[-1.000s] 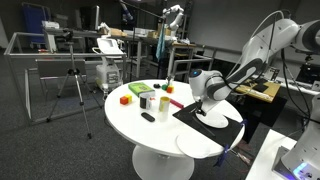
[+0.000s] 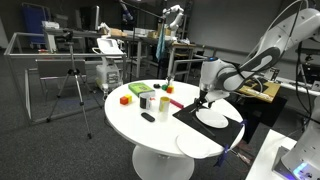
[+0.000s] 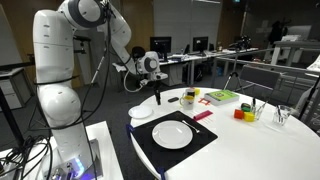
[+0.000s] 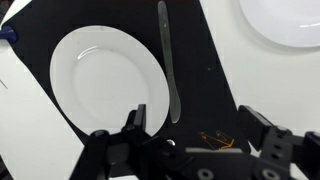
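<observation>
My gripper stands open over the black mat, its dark fingers wide apart with nothing between them. Below it in the wrist view lies a white plate (image 4: 108, 78), flat on the mat (image 4: 205, 85). A knife (image 4: 167, 60) rests on the mat beside that plate. Part of a second white plate (image 4: 290, 18) shows at the upper right, off the mat. Exterior view 1 has the gripper (image 2: 203, 100) above the mat's far side, near the plate (image 2: 211, 118). In exterior view 2 the plate (image 3: 172, 134) is in plain sight.
Beyond the mat stand a green book (image 2: 139, 88), several cups and small coloured blocks. A dark remote-like object (image 2: 148, 117) lies on the white table (image 2: 125, 122). The nearer plate (image 2: 193, 143) sits by the table's edge. Open table surrounds the remote.
My arm has risen and drawn back to the right in exterior view 1, lifting the gripper away from the mat. The plates look unmoved.
</observation>
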